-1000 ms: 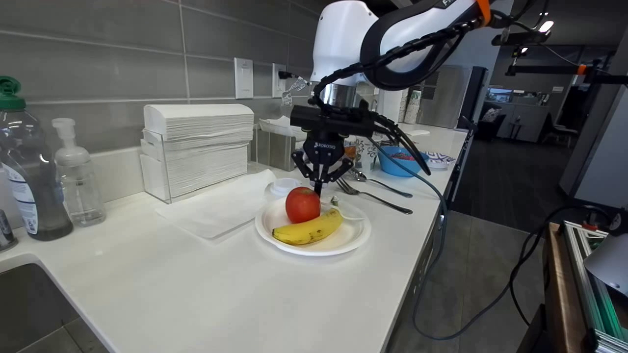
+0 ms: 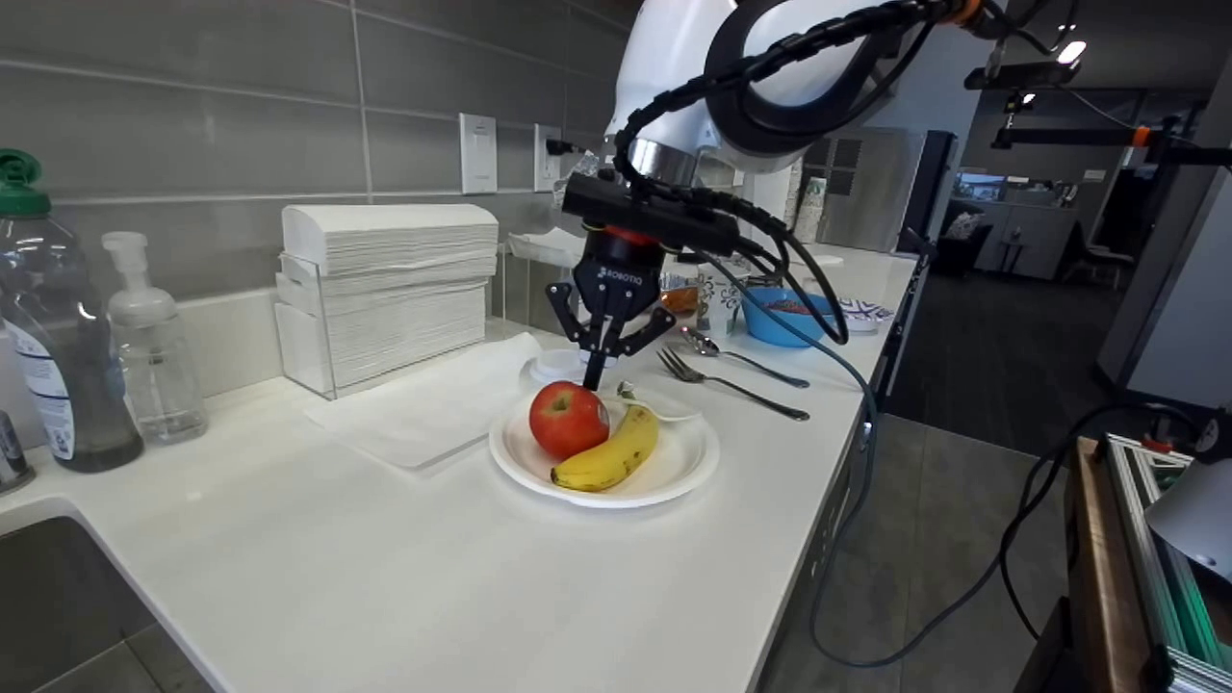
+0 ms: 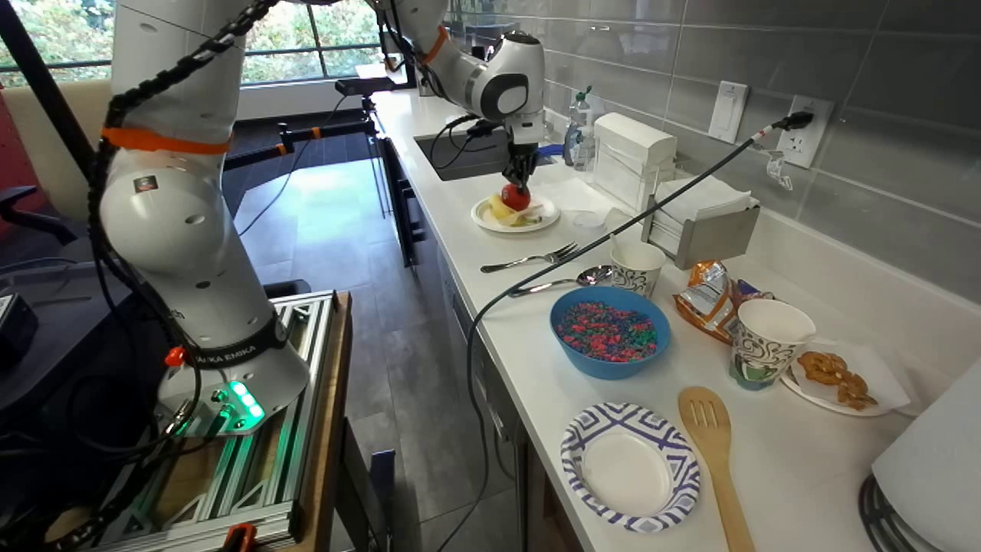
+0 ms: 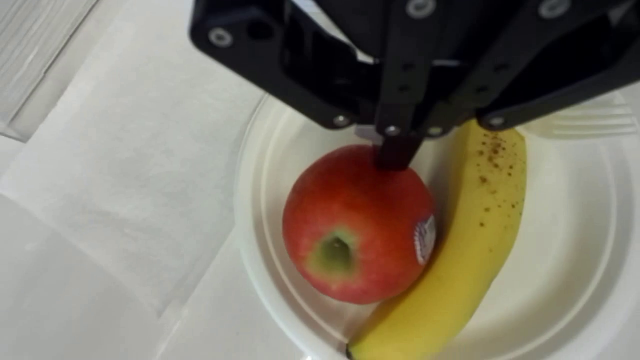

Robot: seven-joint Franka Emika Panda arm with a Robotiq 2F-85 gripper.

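Observation:
A red apple (image 4: 360,228) with a small sticker lies on a white plate (image 4: 576,258). Against its side curves a yellow banana (image 4: 474,252) with brown specks. My gripper is shut, its fingertips together at the apple's edge, and nothing shows between them. In exterior view 1 the gripper (image 2: 594,379) points down just behind the apple (image 2: 568,420), with the banana (image 2: 608,452) on the near side of the plate (image 2: 577,498). From exterior view 2, the apple (image 3: 515,197) appears right beneath the gripper. Whether the fingertips press on the apple is hard to tell.
A white plastic fork (image 4: 591,123) rests at the plate's edge. Paper napkins (image 2: 410,418) lie beside the plate, below a napkin holder (image 2: 387,295). A metal fork (image 2: 739,387) and a blue bowl (image 2: 785,328) stand beyond. The counter's near part is clear.
The plate has shifted slightly left in exterior view 1. On it, the apple has moved left and the banana has turned steeper. The gripper has gone left and tilted, staying shut.

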